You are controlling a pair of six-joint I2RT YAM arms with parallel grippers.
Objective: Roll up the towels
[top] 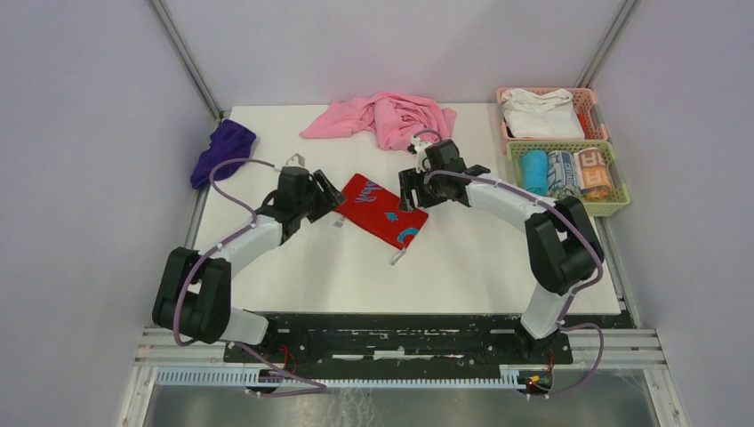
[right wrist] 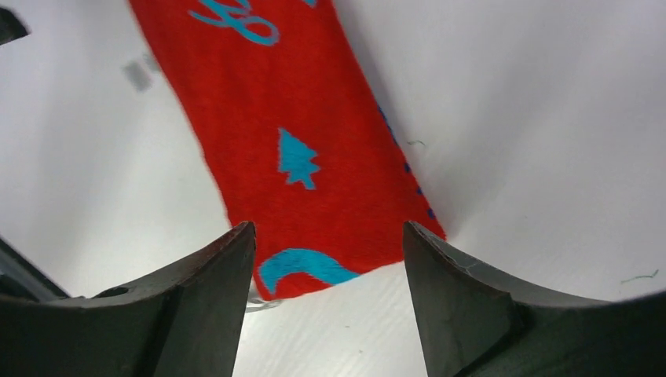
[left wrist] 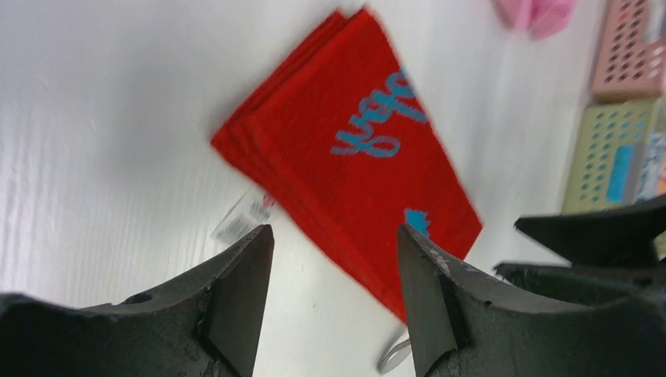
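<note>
A red towel [top: 381, 213] with blue print lies folded flat in the middle of the white table, a white label strip poking out at its front edge. My left gripper [top: 331, 196] is over the towel's left end, open; in the left wrist view the towel [left wrist: 345, 157] sits beyond its parted fingers. My right gripper [top: 411, 196] stands open above the towel's right end; the right wrist view shows the towel [right wrist: 314, 181] below it, with nothing between the fingers.
A pink towel [top: 400, 120] lies crumpled at the back, a purple one [top: 222, 151] at the left edge. At the right stand a pink basket [top: 589, 112] with white towels and a green basket [top: 605, 207] with rolled towels. The front table is clear.
</note>
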